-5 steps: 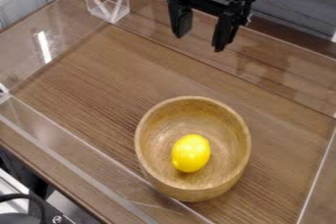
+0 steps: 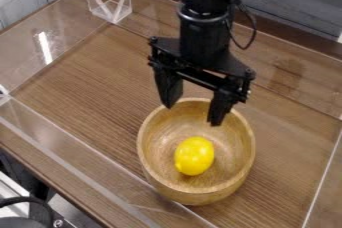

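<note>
My black gripper (image 2: 201, 91) hangs over the back part of a round wooden bowl (image 2: 152, 150), its fingers open and pointing down with nothing seen between them. A yellow oval object (image 2: 194, 155), perhaps a lemon, lies in the bowl toward the front, below the gripper.
A clear, open container (image 2: 110, 2) stands at the back left. The wooden table (image 2: 74, 92) is clear left and right of the bowl. A dark cable shows at the lower left corner.
My gripper has come down and forward from the back of the table to above the bowl, looking larger. The bowl and yellow object are where they were.
</note>
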